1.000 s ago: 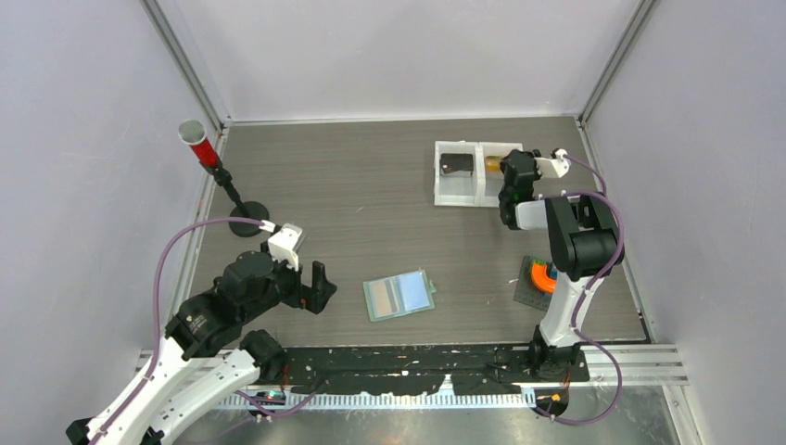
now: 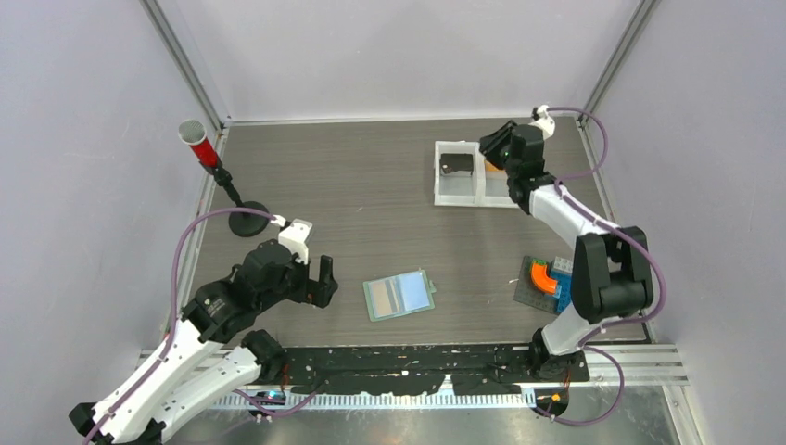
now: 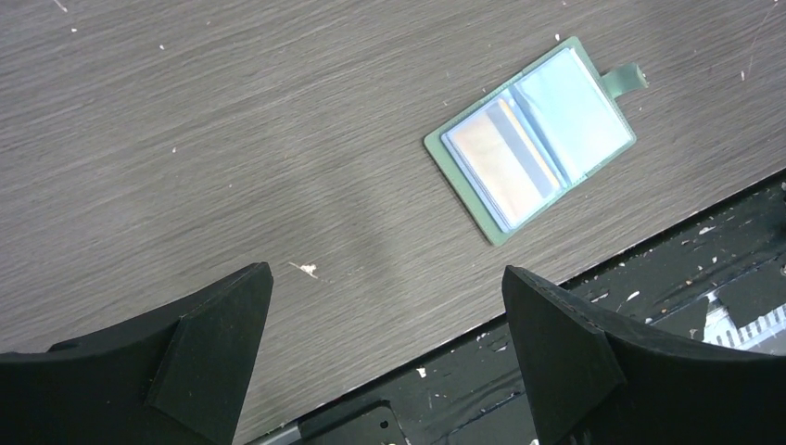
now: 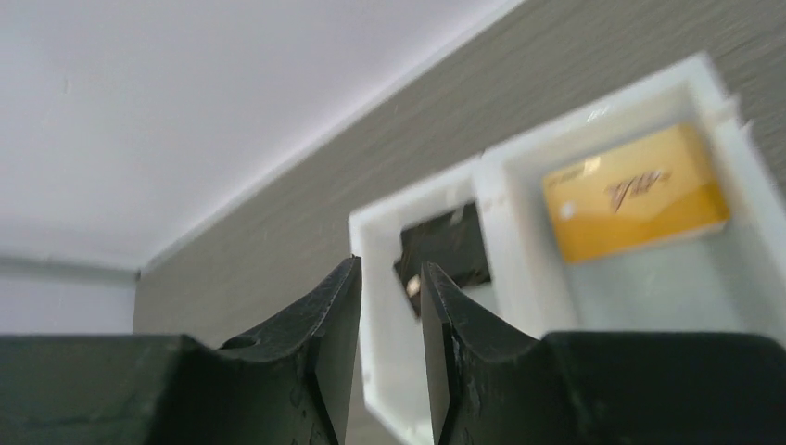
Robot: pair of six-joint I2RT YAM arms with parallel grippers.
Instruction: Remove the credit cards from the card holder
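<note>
The card holder lies spread open on the table near its front edge. In the left wrist view the green holder shows clear sleeves, with a tan-striped card under the left one and a pale blue card in the right. To its left, my left gripper stands open, empty and apart from it. My right gripper is far off, over the white bin at the back right. Its fingers stand slightly apart with nothing seen between them.
Inside the two-part white bin are a black item on one side and an orange-yellow box on the other. A red-and-white cup on a black stand stands at left. Colored blocks lie at front right. Mid-table is clear.
My right gripper has moved further back and a little left over the bin. The left arm has shifted slightly back and right. The card holder has stayed put.
</note>
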